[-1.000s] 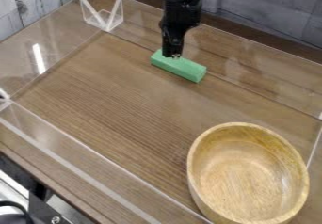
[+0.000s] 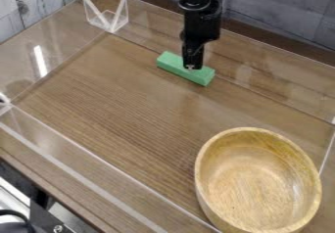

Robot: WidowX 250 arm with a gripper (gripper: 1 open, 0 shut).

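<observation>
A green rectangular block (image 2: 190, 72) lies on the wooden table toward the back centre. The black gripper (image 2: 195, 47) hangs over the block, close above it, with its fingers pointing down. Whether the fingers touch the block is hard to tell, and so is how far apart they stand.
A large round wooden bowl (image 2: 257, 215) fills the front right. A clear plastic V-shaped piece (image 2: 108, 14) stands at the back left. The middle of the table (image 2: 118, 119) is clear.
The gripper has come slightly down and toward the camera, nearer the green block. The block and bowl look to be in the same places.
</observation>
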